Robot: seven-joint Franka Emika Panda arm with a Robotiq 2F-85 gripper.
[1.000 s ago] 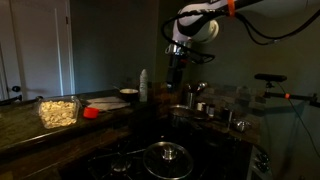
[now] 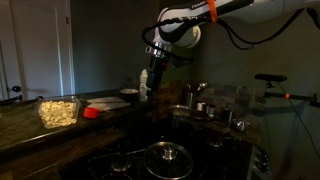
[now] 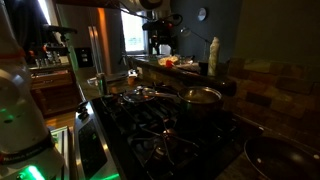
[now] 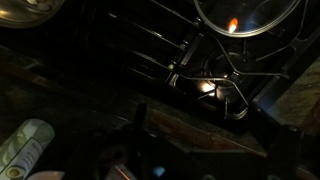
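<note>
High over the ledge behind the stove, my gripper (image 2: 158, 66) hangs close to a pale bottle (image 2: 143, 88) in exterior view 1. In the wrist view two dark fingers stand apart along the lower part of the picture, so the gripper looks open, with nothing seen between them. The bottle (image 4: 24, 150) lies off to the lower left there, clear of the fingers. A lidded pan (image 2: 168, 161) sits on the dark stovetop, and part of its glass lid (image 4: 250, 14) shows at the wrist view's top.
A clear tub of pale food (image 2: 59, 112), a red object (image 2: 91, 113) and a small bowl (image 2: 129, 92) occupy the ledge. Utensils (image 2: 201, 106) stand by the tiled wall. Another dark pan (image 3: 282, 158) is at the near right in exterior view 2.
Compared with one second ago, the arm has shifted left and slightly lower, closer to the bottle.
</note>
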